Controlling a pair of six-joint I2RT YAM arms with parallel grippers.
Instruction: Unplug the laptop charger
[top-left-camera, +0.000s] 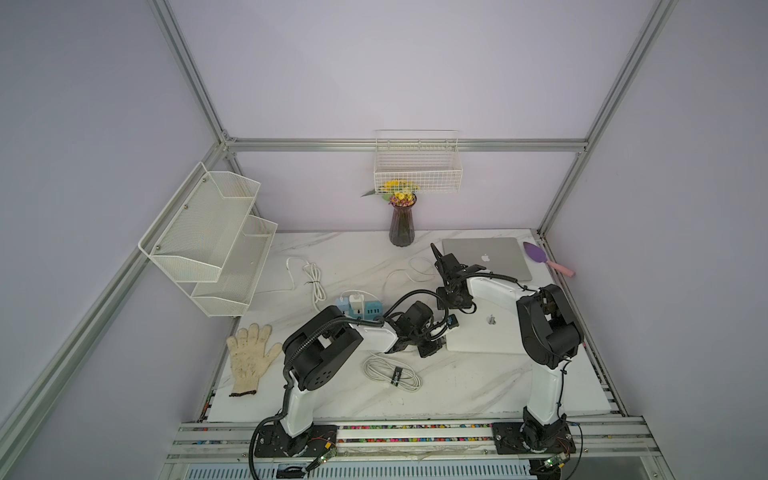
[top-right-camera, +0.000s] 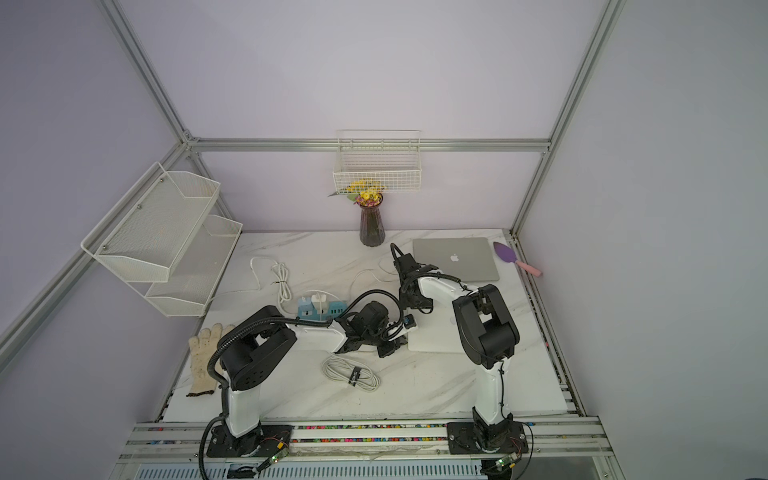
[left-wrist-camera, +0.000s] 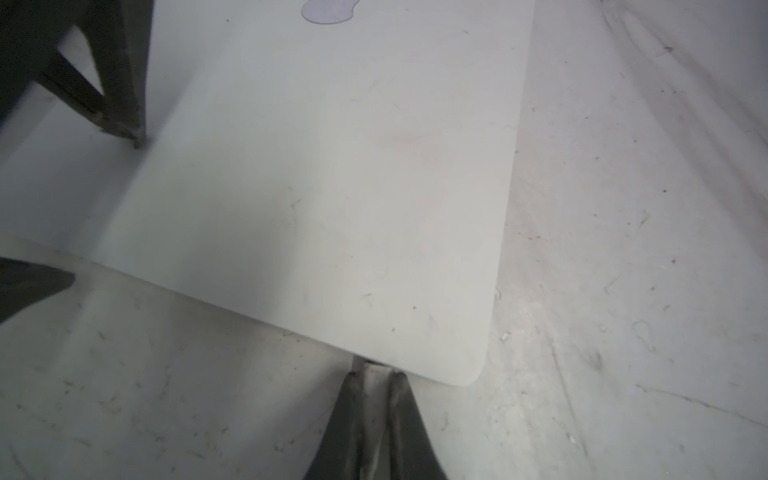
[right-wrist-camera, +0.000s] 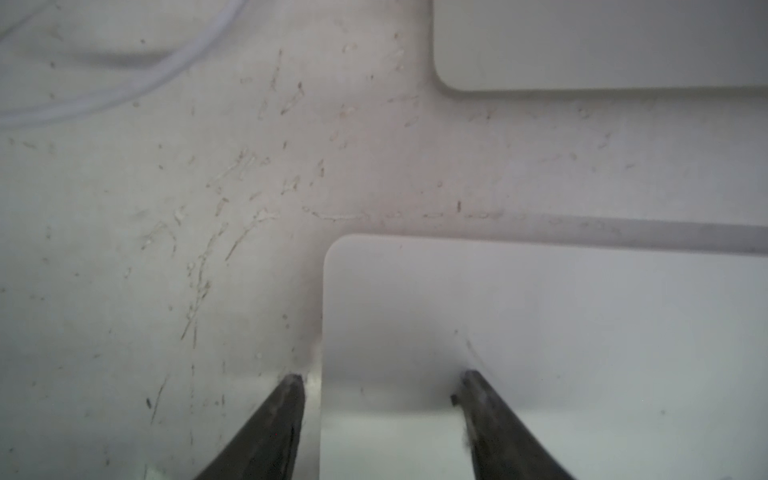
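The white laptop (top-left-camera: 496, 340) lies closed on the table. In the left wrist view my left gripper is shut on a pale, slim charger plug (left-wrist-camera: 375, 412). The plug's tip is right at the laptop's edge, close to one corner; whether any of it sits in the port cannot be told. My right gripper is part open over another corner of this laptop, with its fingers apart and nothing seen between them. One of those fingers (right-wrist-camera: 276, 424) is off the laptop's side and the other appears over its lid.
A grey laptop (top-left-camera: 504, 256) lies behind the white one. The blue power strip (top-left-camera: 372, 310) with white adapters stands behind my left arm. A tied cable coil (top-left-camera: 392, 372) lies in front of that arm. A vase (top-left-camera: 401, 226) stands at the back. Front right table is clear.
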